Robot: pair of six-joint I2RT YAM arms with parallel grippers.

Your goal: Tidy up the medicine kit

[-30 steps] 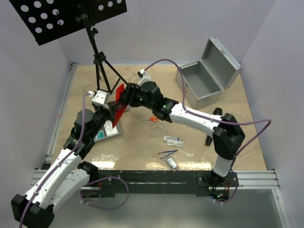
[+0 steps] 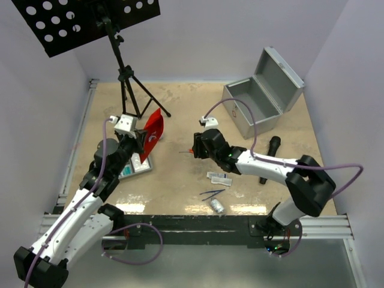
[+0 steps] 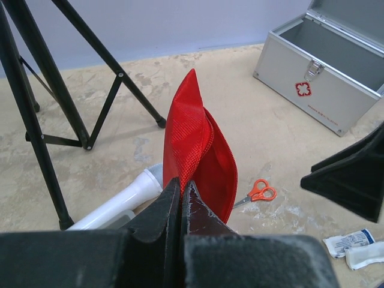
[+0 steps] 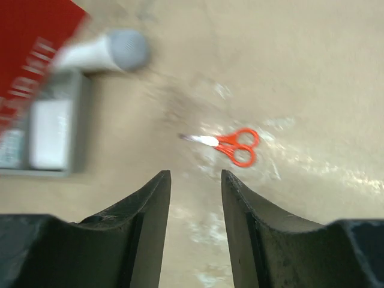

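A red fabric pouch (image 3: 195, 144) hangs from my left gripper, which is shut on its edge; from above, the pouch (image 2: 153, 132) stands over the left part of the table. My right gripper is part open over the table's middle, its fingers apart with nothing between them. Beyond its tips lie orange-handled scissors (image 4: 231, 144), flat on the table and not touched; in the top view the right gripper hides most of them. The silver medicine box (image 2: 252, 108) stands at the back right with its lid up, and the inside that shows looks empty.
Two white tubes (image 2: 219, 179), blue tweezers (image 2: 212, 194) and a small bottle (image 2: 217, 206) lie at the front middle. A tray (image 2: 143, 166) sits under the pouch. A black microphone (image 2: 274, 146) lies at right; a black stand (image 2: 125, 75) rises at back left.
My right gripper has come away from the red pouch, moving right and toward the front to over the scissors. The left gripper has stayed in place with the pouch.
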